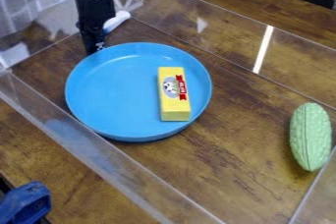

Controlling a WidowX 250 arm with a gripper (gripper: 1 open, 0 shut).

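My gripper (93, 39) is at the upper left, low by the far rim of a blue plate (112, 90), its black arm reaching in from the top; it looks shut, though the fingertips are small and dark, with nothing clearly between them. A yellow box (174, 92) with a cartoon print lies on the right part of the plate. A white object (117, 20), hard to make out, lies just behind the gripper, partly hidden by it.
A green corn-like vegetable (309, 135) lies on the wooden table (243, 105) at the right. Clear walls border the area at left and front. A blue object (23, 204) sits at the lower left, outside the wall. The table's middle right is clear.
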